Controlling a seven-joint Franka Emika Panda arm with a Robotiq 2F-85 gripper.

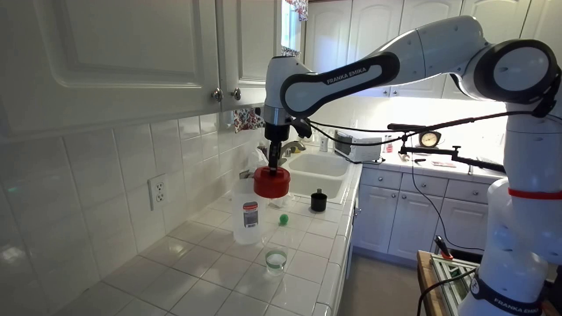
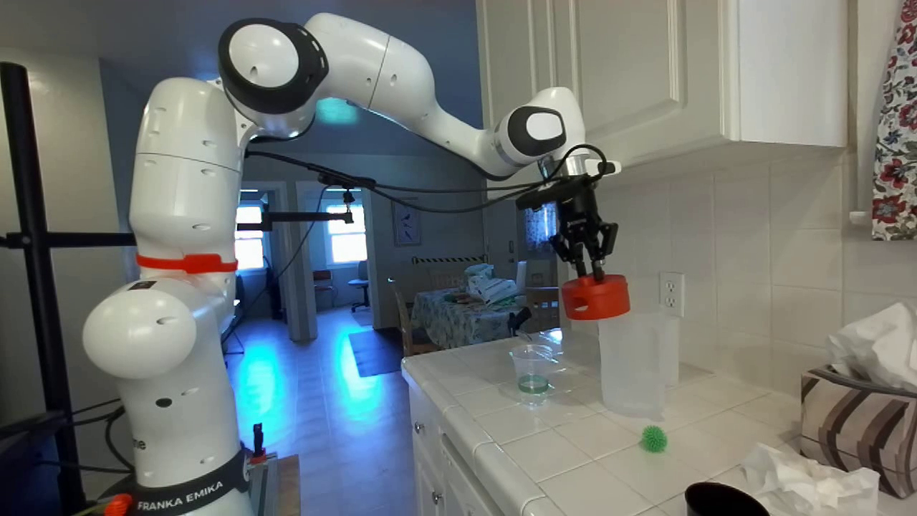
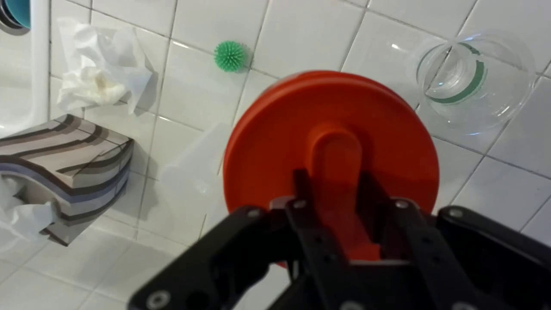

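A round red lid (image 3: pixel 279 139) fills the middle of the wrist view, and my gripper is shut on the raised grip across its top. In exterior view 1 the lid (image 1: pixel 271 185) hangs above the counter, close to the upper part of a translucent pitcher (image 1: pixel 246 224) with a label. From the other side, the lid (image 2: pixel 594 298) overlaps the top of the pitcher (image 2: pixel 632 365); whether the two touch, I cannot tell. The pitcher stands upright on the tiles. Mostly hidden under the lid in the wrist view, its rim cannot be made out.
Near the pitcher stand a clear cup with a green band (image 2: pixel 533 378) and a spiky green ball (image 2: pixel 654 438). A striped tissue box (image 3: pixel 67 165), crumpled tissue (image 3: pixel 100 67) and black canister (image 1: pixel 318 201) lie toward the sink (image 1: pixel 316 167). Cabinets (image 1: pixel 131 58) overhang the counter.
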